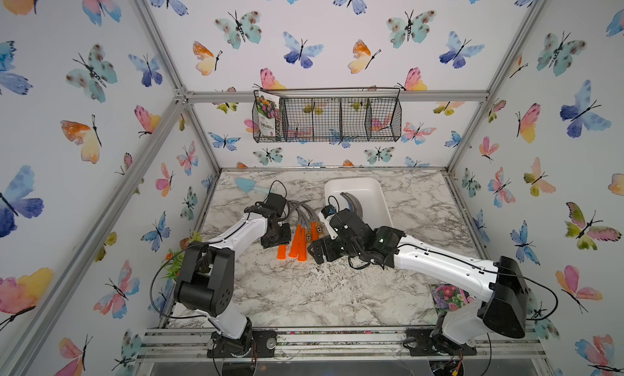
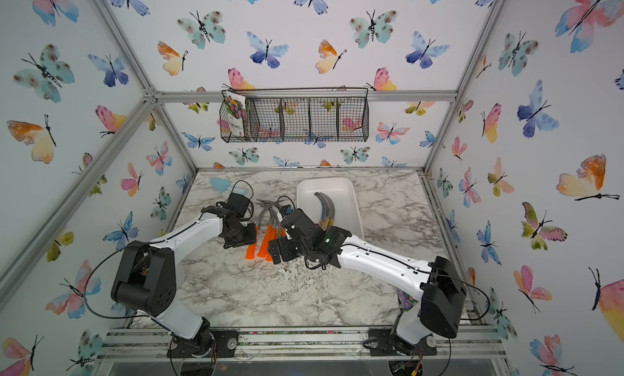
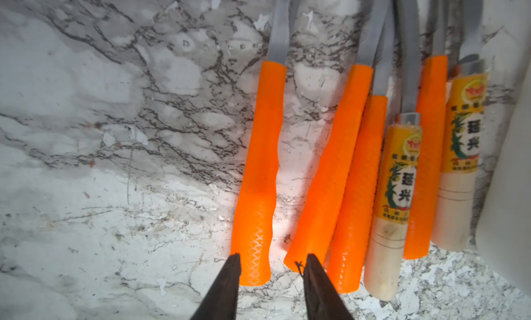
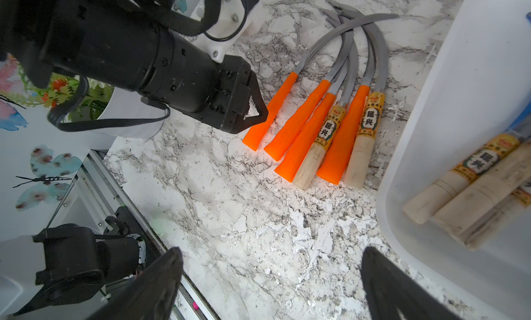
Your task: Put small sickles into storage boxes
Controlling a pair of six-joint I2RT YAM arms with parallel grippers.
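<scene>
Several sickles with orange or wooden handles lie side by side on the marble table, blades toward the back. My left gripper hangs over the handle end of the leftmost orange sickle [image 3: 257, 170], which is apart from the others; its fingers are part open, nothing seen held. More sickles [image 4: 486, 181] lie inside the white box [image 4: 392, 170] right of the pile. My right gripper is open, nothing between its fingers, over bare table just front-left of the box.
A wire basket [image 1: 325, 116] with a card hangs on the back wall. A plant [image 1: 172, 265] stands at the left edge, a floral card [image 1: 448, 298] at front right. Table space is clear at front and right.
</scene>
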